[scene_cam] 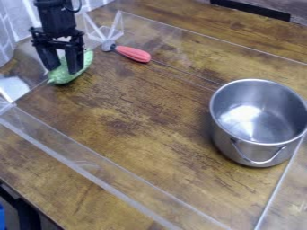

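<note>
My black gripper (60, 56) is at the upper left, its fingers down over a green oblong object (68, 75) that lies near the left edge of the wooden table. The fingers partly hide the green object; whether they grip it is unclear. A red-handled tool (132, 54) lies to the right of the gripper.
A large steel pot (257, 108) stands at the right. Clear plastic borders (108, 181) run round the work area. A light metallic item (13, 88) sits at the left edge. The middle of the table (144, 130) is clear.
</note>
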